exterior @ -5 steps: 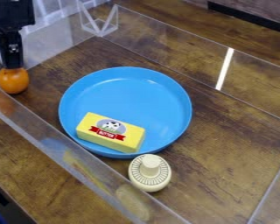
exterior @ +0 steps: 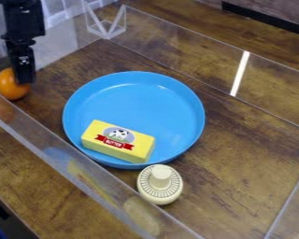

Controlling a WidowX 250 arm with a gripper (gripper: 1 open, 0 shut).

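Note:
My black gripper (exterior: 21, 71) is at the upper left, its fingers reaching down onto an orange round object (exterior: 10, 87) on the wooden table beside the blue plate. Whether the fingers are open or closed around it is unclear. A yellow butter box (exterior: 117, 140) with a cow label lies on the front part of the blue plate (exterior: 152, 93).
A cream knobbed object (exterior: 160, 183) stands just below the plate. Clear walls run along the left and front right. The wooden table (exterior: 246, 131) is bare to the right of the plate.
My gripper has moved slightly right and lower over the orange object. The plate, butter box and cream object are unmoved.

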